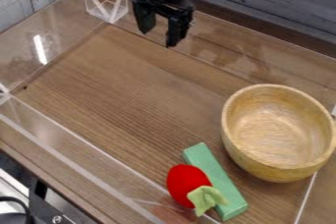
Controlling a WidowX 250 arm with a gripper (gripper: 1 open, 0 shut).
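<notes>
My gripper [161, 20], dark and seen from above, is at the top centre over the back of the wooden table [105, 90]; I cannot tell whether it is open or shut. Far from it, at the lower right, a red toy with pale green leaves [191, 187] lies against a green block [214, 179]. A large yellow bowl [276, 135] sits on the right side.
A clear plastic rack or holder [105, 2] stands at the top left beside the gripper. A pale grey wall runs along the back right. The middle and left of the table are clear.
</notes>
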